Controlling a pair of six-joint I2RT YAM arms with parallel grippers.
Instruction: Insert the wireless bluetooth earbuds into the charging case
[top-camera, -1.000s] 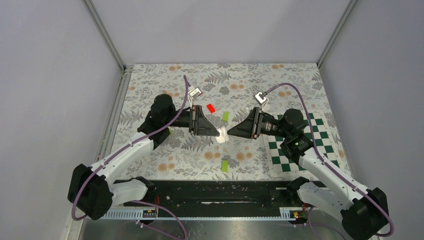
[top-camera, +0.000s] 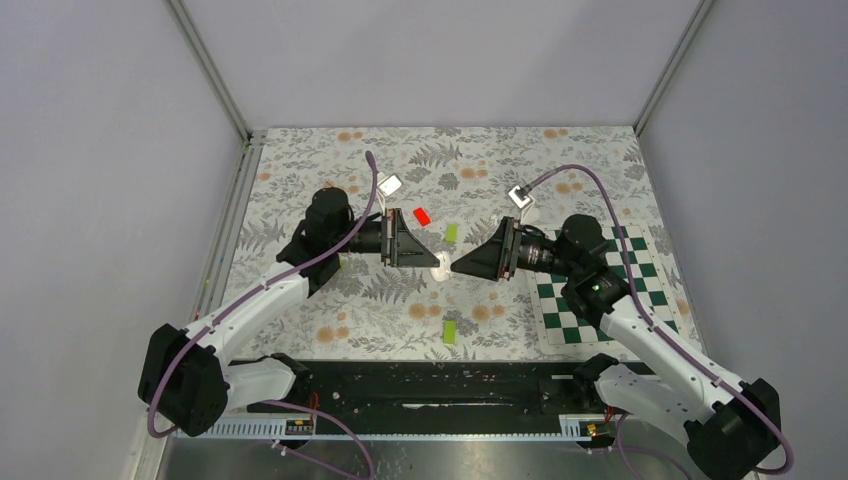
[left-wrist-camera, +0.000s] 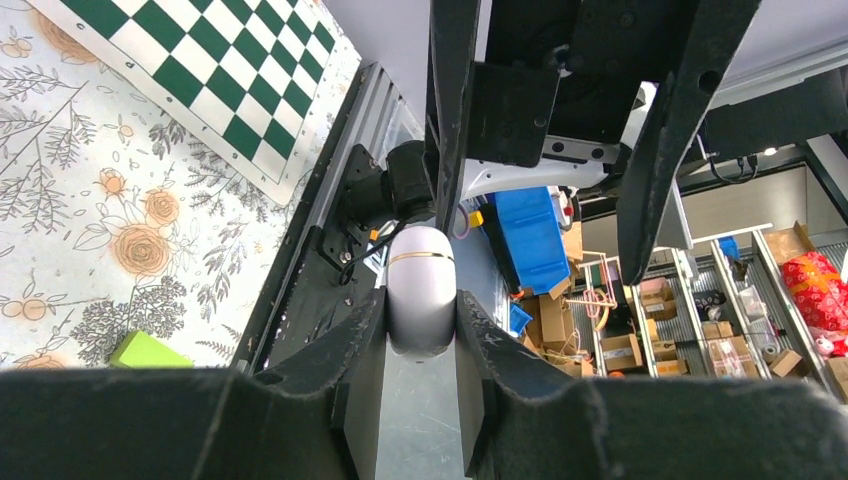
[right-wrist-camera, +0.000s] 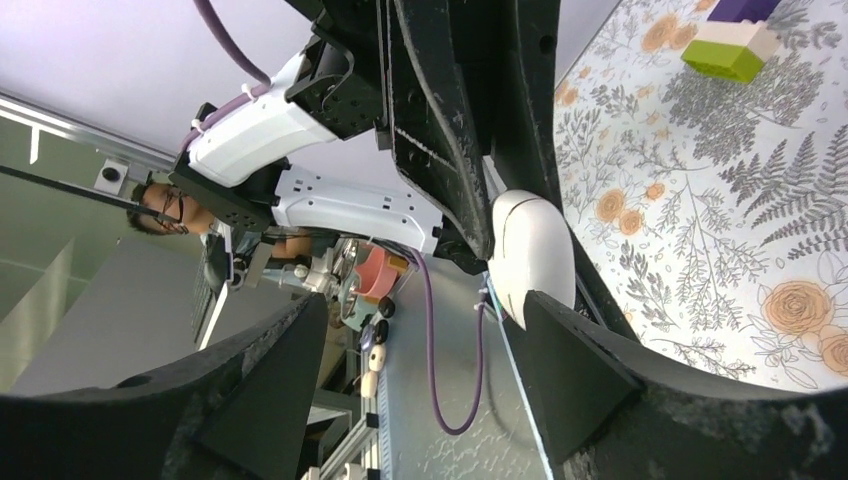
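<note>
A white earbud case (top-camera: 441, 266) is held up over the middle of the table in my left gripper. In the left wrist view it shows upright between the fingertips, with a thin gold band near its top. My right gripper faces it from the right, its fingers apart. In the right wrist view the white case (right-wrist-camera: 532, 255) sits just beyond those fingertips, near the right-hand one. Whether an earbud is inside the case cannot be seen.
A checkerboard mat (top-camera: 550, 310) lies at the right under the right arm. A red block (top-camera: 421, 216) and green blocks (top-camera: 449, 331) lie on the patterned table (top-camera: 380, 330). The front edge is close below the arms.
My right gripper has moved slightly to the left. My left gripper has moved very little, still with the case in it.
</note>
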